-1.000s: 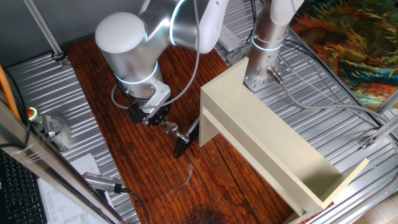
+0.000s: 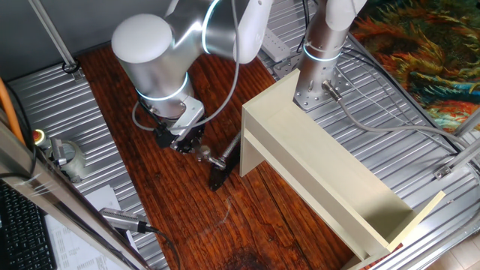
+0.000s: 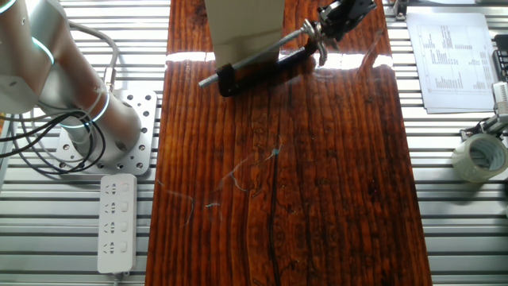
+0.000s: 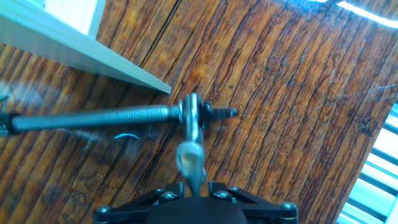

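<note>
A black G-clamp with its metal screw rod (image 4: 93,118) uppermost shows in the wrist view, close above the brown wooden board. My gripper is shut on the clamp's small metal stem (image 4: 191,160), which points back between the fingers. In exterior view 1 the gripper (image 2: 189,142) is low over the board, left of the cream wooden shelf (image 2: 322,161). Exterior view 2 has the rod (image 3: 262,54) slanting across in front of the shelf's end panel (image 3: 242,32), with a black part (image 3: 228,80) near its far end.
The shelf's panel edge (image 4: 158,84) lies close beside the rod. My arm's base (image 2: 319,64) stands behind the shelf. At the side are a tape roll (image 3: 482,156) and papers (image 3: 452,59). Much of the wooden board (image 3: 278,199) is clear.
The arm has shifted very slightly to the left in exterior view 1. The shelf looks still, and the grip on the clamp appears the same.
</note>
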